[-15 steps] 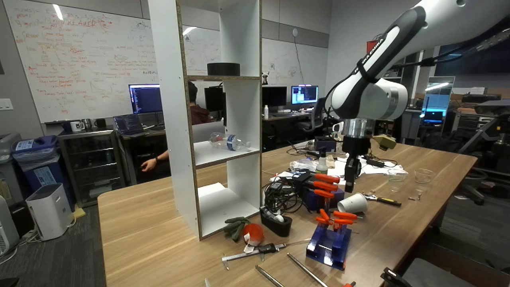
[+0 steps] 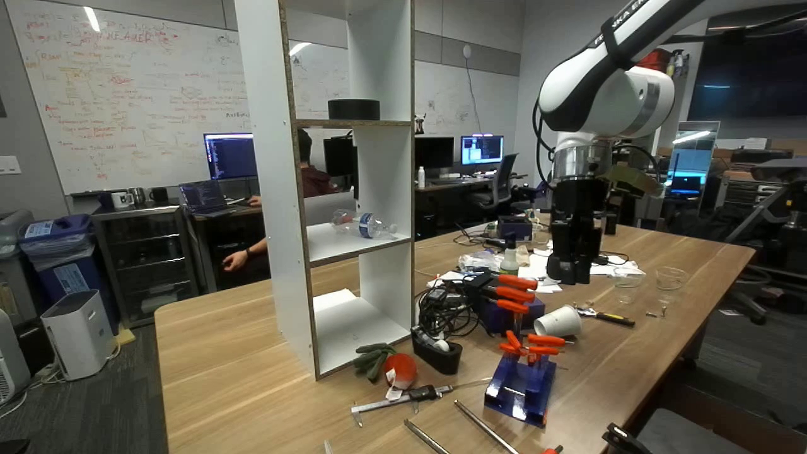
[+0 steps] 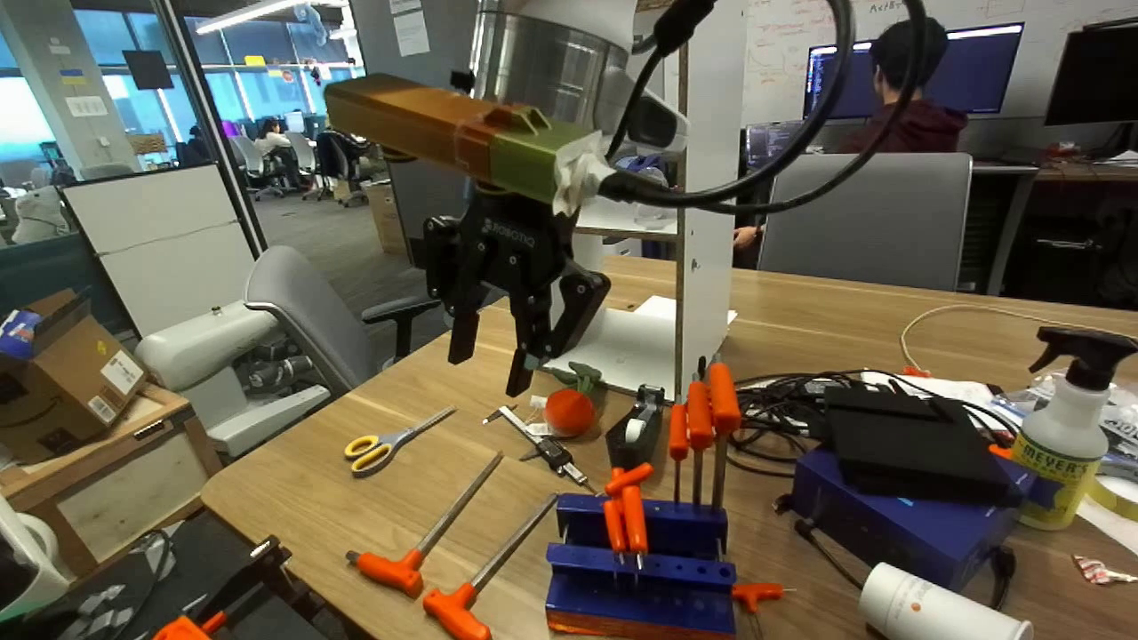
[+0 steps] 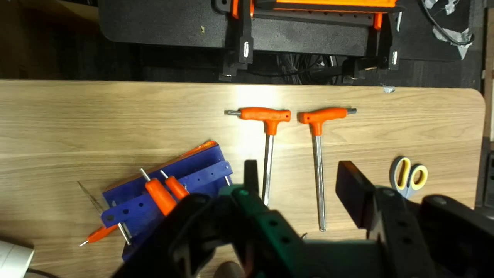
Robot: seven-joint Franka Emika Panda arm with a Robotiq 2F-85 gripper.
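My gripper [image 3: 492, 368] is open above the table, with empty air between its fingers. In the wrist view the fingers of the gripper stand wide apart, and two orange T-handle hex keys [image 4: 269, 121] lie on the wood beneath. A blue tool stand [image 4: 199, 173] holding orange-handled tools is at the lower left of that view, partly hidden by my left finger. Yellow-and-grey scissors [image 4: 405, 178] rest off to the right. A red plush ball with green leaves [image 3: 570, 412] and a digital caliper [image 3: 549, 448] lie near the shelf.
A tall white shelf [image 2: 299, 227] stands on the table, with a plastic bottle [image 2: 367, 226] on its middle board. A black tape dispenser [image 2: 437, 352], a tipped white cup [image 2: 558, 321], a spray bottle [image 3: 1061, 437] and tangled cables [image 2: 446, 306] crowd around the stand.
My arm has risen, and the gripper has moved up and slightly right in exterior view 1, turning so that its fingers face differently. The objects on the table look unmoved.
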